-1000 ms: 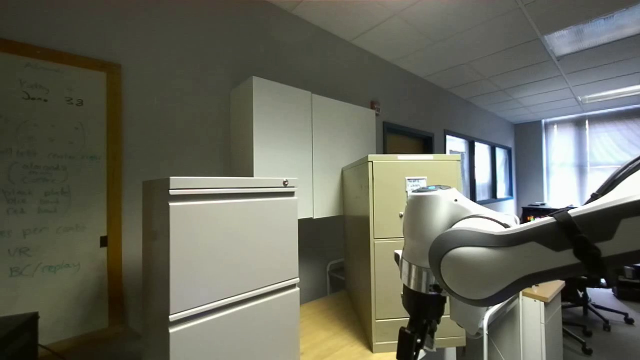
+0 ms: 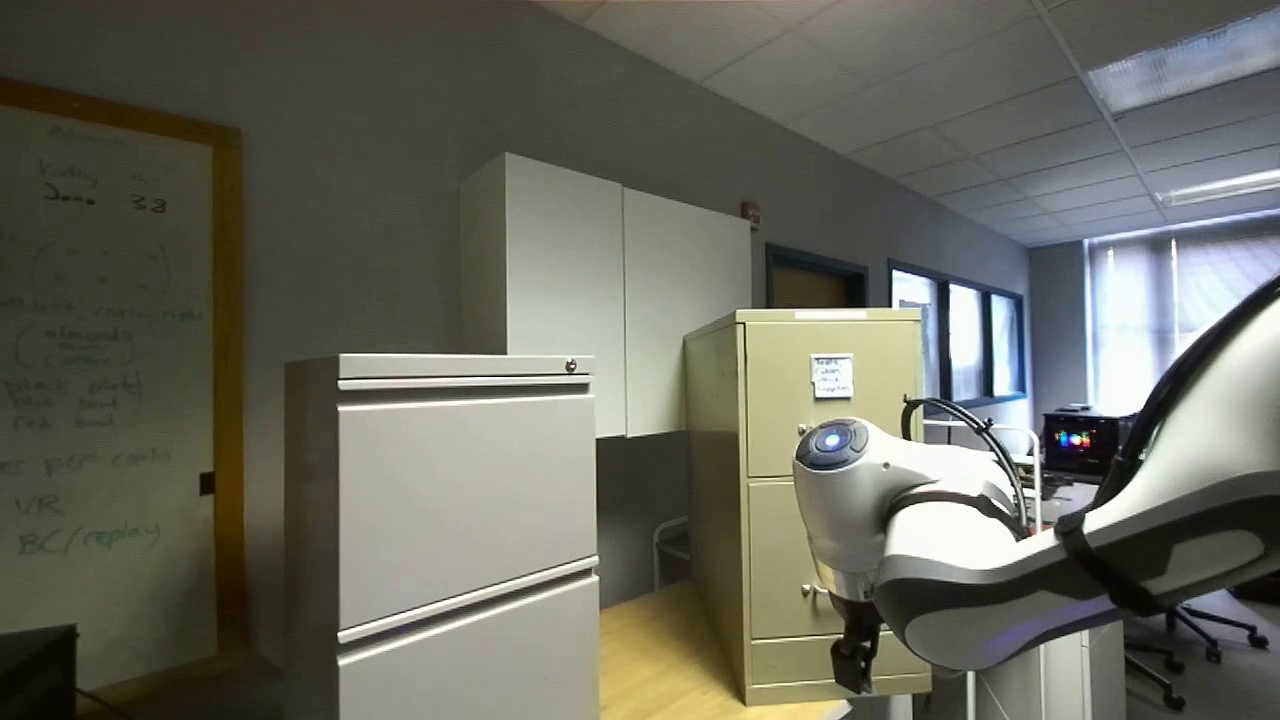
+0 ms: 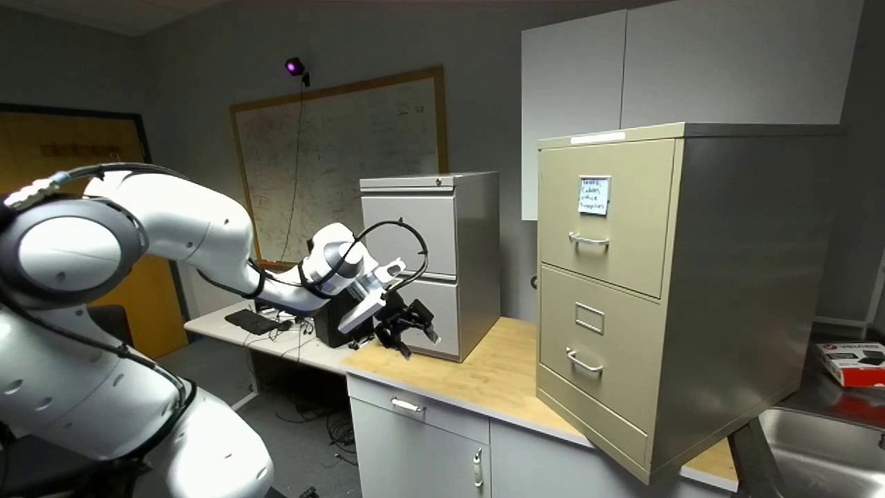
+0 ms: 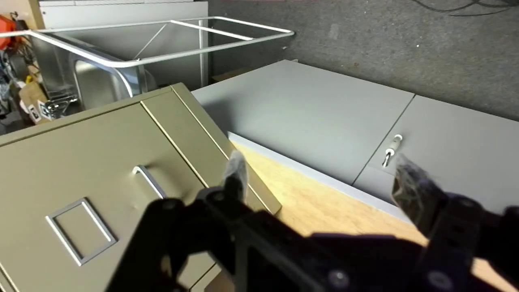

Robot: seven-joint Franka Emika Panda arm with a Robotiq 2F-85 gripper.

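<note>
My gripper is open, its two fingers far apart with nothing between them in the wrist view. Beyond the fingers lie the wooden countertop (image 4: 301, 185) and grey lower cabinet doors (image 4: 316, 117). The tan file cabinet (image 3: 601, 324) stands on the counter, all its drawers shut. Its lower drawer handle (image 4: 149, 182) and empty label frame (image 4: 82, 231) show on the left of the wrist view. In exterior view 2 the gripper (image 3: 421, 342) hangs in front of the grey file cabinet (image 3: 410, 232), whose drawers are shut too; contact cannot be judged.
White wall cupboards (image 2: 624, 288) hang behind the cabinets. A sink (image 3: 830, 456) lies right of the tan cabinet, with a red and white box (image 3: 854, 364) behind it. Bare counter (image 3: 489, 365) separates the two cabinets. A white wire frame (image 4: 204, 50) stands beyond the tan cabinet.
In exterior view 1 my wrist has tilted and the gripper has risen slightly and moved a little right. The forearm has also shifted. The cabinets have not moved.
</note>
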